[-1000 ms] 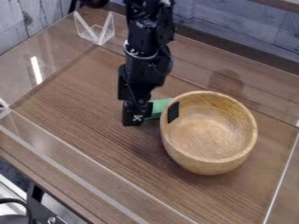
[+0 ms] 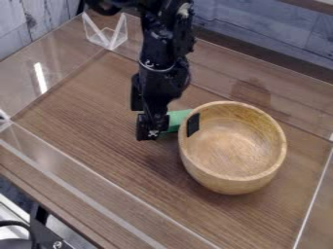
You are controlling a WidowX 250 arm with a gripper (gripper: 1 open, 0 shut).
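The black arm comes down from the top centre, its gripper (image 2: pixel 162 122) low over a green object (image 2: pixel 174 121) that lies on the wooden table beside a tan round bowl (image 2: pixel 240 167). The fingers are dark and overlap the green object's left part, so how far apart they are and whether they touch it cannot be made out. A small dark piece sits at the bowl's upper left rim.
The wooden table (image 2: pixel 78 136) is clear on the left and at the front. A clear plastic item stands at the back left. Walls border the back, and a black cable lies at the lower left corner.
The arm and gripper have shifted very slightly; the bowl and green object look unmoved.
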